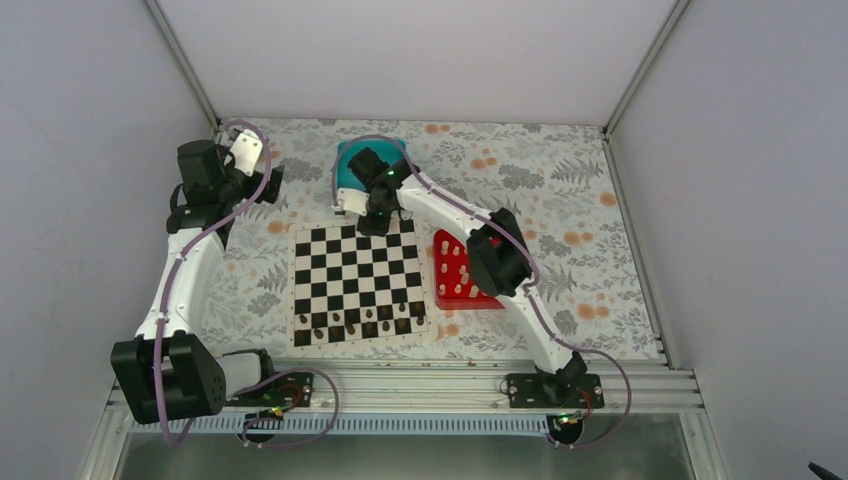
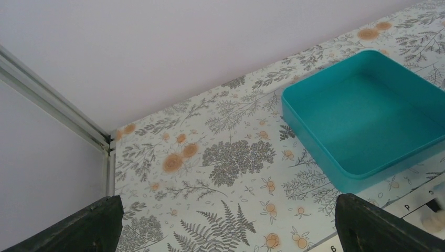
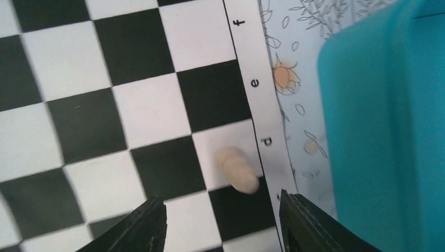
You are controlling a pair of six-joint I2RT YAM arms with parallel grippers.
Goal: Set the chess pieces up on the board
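Observation:
The chessboard (image 1: 350,280) has several dark pieces along its near rows. In the right wrist view a pale piece (image 3: 236,169) stands blurred on a square by the letter d, just beyond my open right gripper, with nothing between its fingers. In the top view that arm covers the board's far edge. My left gripper is open and empty, left of the board over bare table. A red tray (image 1: 445,300) right of the board holds several pale pieces, partly hidden by the right arm.
A teal bin (image 2: 320,136) sits behind the board, beside my right gripper and empty where seen in the left wrist view. The table is clear at the right and far left. Walls bound the workspace at back and sides.

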